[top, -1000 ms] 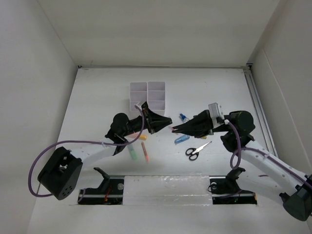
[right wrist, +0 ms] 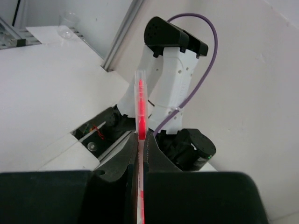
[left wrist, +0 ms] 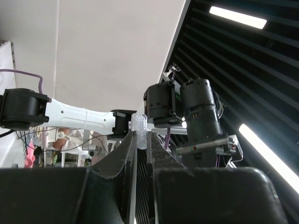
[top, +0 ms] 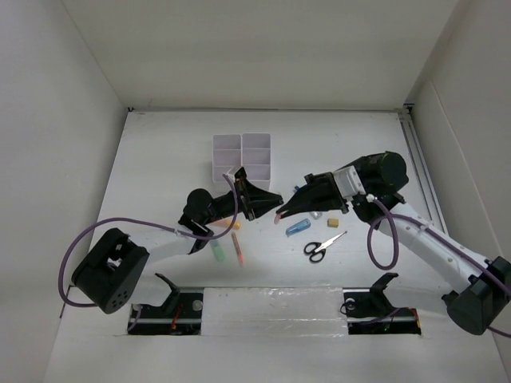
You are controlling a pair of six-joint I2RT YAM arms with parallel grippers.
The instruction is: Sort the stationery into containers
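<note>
Over the middle of the table, my left gripper [top: 279, 202] is shut on a clear tube-like cap [left wrist: 141, 125], which stands up from its fingertips in the left wrist view. Close beside it in the top view, my right gripper [top: 279, 214] is shut on a pink stick [right wrist: 141, 108] with a clear outer part. The stick's pink end also shows small in the top view. A white divided container [top: 242, 141] stands behind the left gripper. In front lie a blue item [top: 299, 227], black-handled scissors [top: 317, 250] and a tan block [top: 333, 223].
A green stick [top: 216, 248] and an orange-red stick [top: 237, 248] lie front left, near an orange item [top: 232, 225] partly under the left arm. The right arm covers part of another blue item [top: 296, 189]. Free table lies at back left and back right.
My right gripper has drawn slightly away from the left gripper's tip. Its wrist has shifted toward the back, covering more of the rear blue item. The left gripper has barely moved.
</note>
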